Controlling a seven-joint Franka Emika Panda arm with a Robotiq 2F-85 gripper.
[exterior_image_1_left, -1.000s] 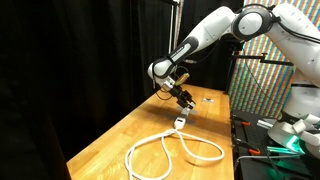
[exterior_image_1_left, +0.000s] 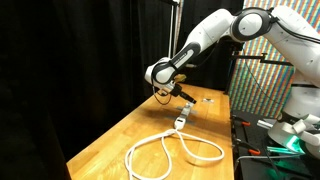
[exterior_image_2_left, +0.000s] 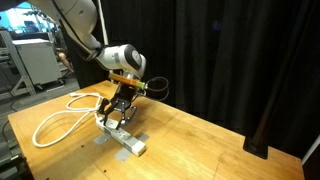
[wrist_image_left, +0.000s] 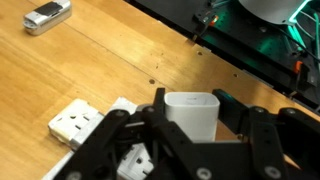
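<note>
A white plug-like block (wrist_image_left: 192, 113) stands between the dark fingertips of my gripper in the wrist view. The fingers lie close along both its sides; whether they press on it cannot be told. Below and to the left is a white power strip (wrist_image_left: 75, 123) with sockets, partly hidden by the gripper. In exterior view 2 the strip (exterior_image_2_left: 122, 136) lies on the table under my gripper (exterior_image_2_left: 116, 111). In exterior view 1 my gripper (exterior_image_1_left: 184, 97) is low over the strip's far part, and the strip's near end (exterior_image_1_left: 180, 123) shows.
The strip's white cord (exterior_image_1_left: 131, 155) loops over the near table. A small grey-and-white object (wrist_image_left: 45, 14) lies apart at the wrist view's upper left. A black clamp (wrist_image_left: 205, 22) sits near the table edge. Wide bare wood (exterior_image_2_left: 220, 150) is free on the right in exterior view 2.
My gripper has shifted and tilted slightly above the strip, and its fingers stand out differently. The strip's near end and the cord look unmoved.
</note>
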